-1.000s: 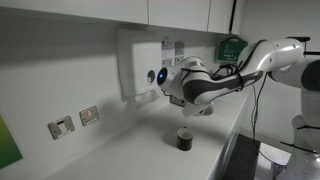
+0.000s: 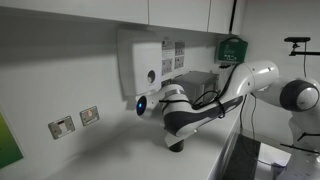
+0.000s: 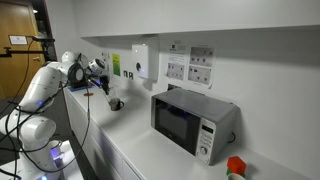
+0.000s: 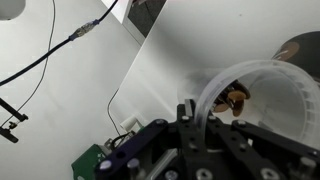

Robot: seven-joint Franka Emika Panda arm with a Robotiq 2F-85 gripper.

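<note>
A clear plastic cup point(image 4: 278, 100) fills the lower right of the wrist view, with several small brown pieces point(image 4: 232, 98) showing in it. My gripper is shut on the cup's side near the rim. A dark mug point(image 4: 302, 48) appears just beyond the cup, cut off by the frame's right edge. In exterior view 1 the arm covers most of this mug point(image 2: 177, 146). It stands on the white counter in exterior view 2, where the mug point(image 3: 117, 104) is beside the arm's end. Neither exterior view shows the clear cup distinctly.
A microwave point(image 3: 192, 122) stands farther along the counter point(image 3: 135, 128), with a red object point(image 3: 236, 165) past it. A white dispenser point(image 2: 139, 62) hangs on the wall close to the arm. The counter's near part in exterior view 1 is bare.
In exterior view 1 the arm has come down and to the left over the mug. The mug stood in plain view a second ago and is now mostly hidden.
</note>
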